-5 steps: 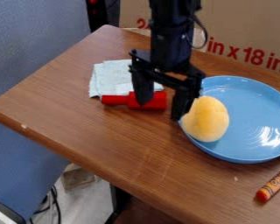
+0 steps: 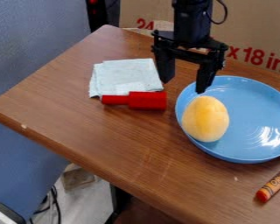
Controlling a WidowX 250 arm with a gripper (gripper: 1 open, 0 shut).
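Note:
A black gripper [image 2: 184,74] hangs in the upper middle, open, its two fingers spread above the table between the cloth and the plate, with nothing seen between them. A red cylindrical object [image 2: 133,101] lies beside a folded pale cloth [image 2: 123,76]. A yellow round object [image 2: 206,118] rests on the left part of a blue plate [image 2: 259,105] at the right.
A marker-like orange stick [image 2: 273,182] lies at the lower right. A cardboard box [image 2: 257,31] stands behind. The left and front of the wooden table [image 2: 78,131] are clear; its left edge drops to the floor, where cables show.
The gripper has moved up and back, away from the red object and the yellow object. The objects look unmoved.

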